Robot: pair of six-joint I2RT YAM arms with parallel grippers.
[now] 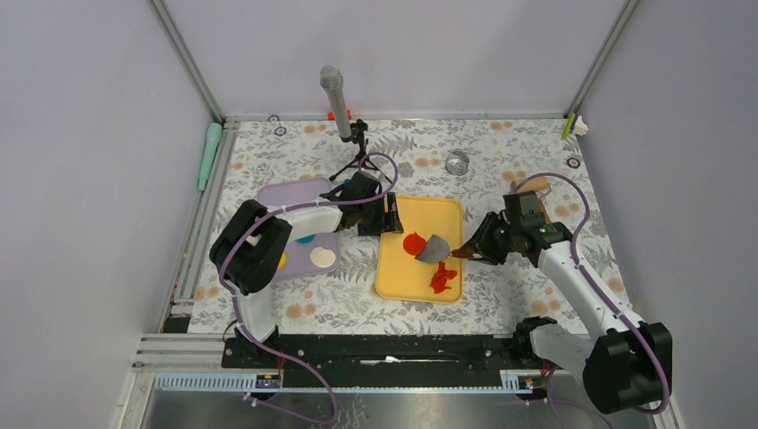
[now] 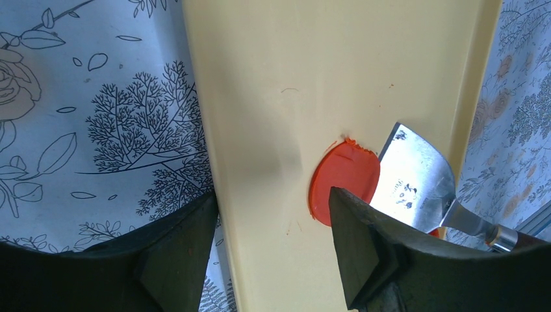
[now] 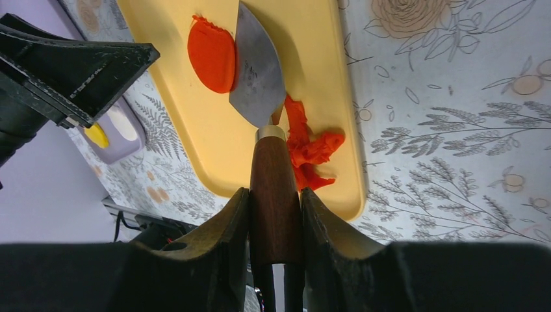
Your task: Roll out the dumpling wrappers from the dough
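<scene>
A flat round red dough wrapper (image 2: 343,177) lies in the yellow tray (image 1: 402,277), with crumpled red dough scraps (image 3: 315,148) below it near the right side. My right gripper is shut on the wooden handle of a scraper, whose metal blade (image 3: 255,75) rests beside the wrapper, its edge at the wrapper's side. My left gripper stands open over the tray's left rim, nothing between its fingers.
A lilac tray (image 1: 295,189) with dough pieces is on the left. A microphone on a stand (image 1: 332,89) and a glass (image 1: 457,162) stand behind. The table in front of the trays is mostly clear.
</scene>
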